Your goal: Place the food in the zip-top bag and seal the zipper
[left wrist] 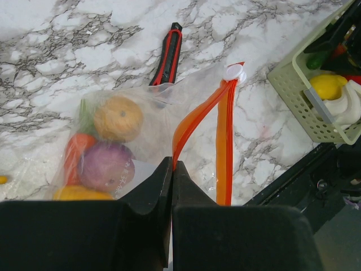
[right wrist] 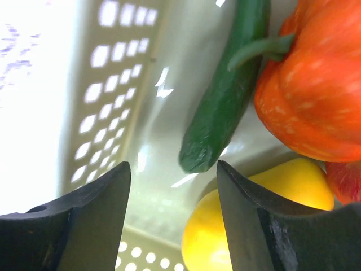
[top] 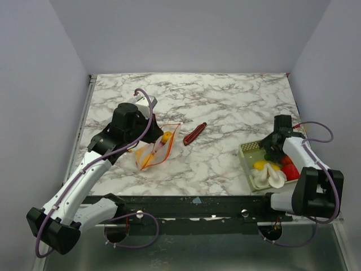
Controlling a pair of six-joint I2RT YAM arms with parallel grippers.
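Note:
My left gripper is shut on the orange-edged lip of the clear zip bag [top: 153, 157], which holds an orange-yellow round food [left wrist: 118, 118], a purple one [left wrist: 106, 165], red and yellow pieces. My right gripper is open inside the pale green basket [top: 246, 164], its fingers on either side just below the end of a cucumber [right wrist: 214, 113]. Beside it lie a red pepper [right wrist: 310, 84] and yellow food [right wrist: 211, 237]; white items [top: 268, 176] sit at the basket's front.
A red-and-black cutter [top: 194, 134] lies right of the bag on the marble table. The back of the table is clear. The basket stands at the front right corner.

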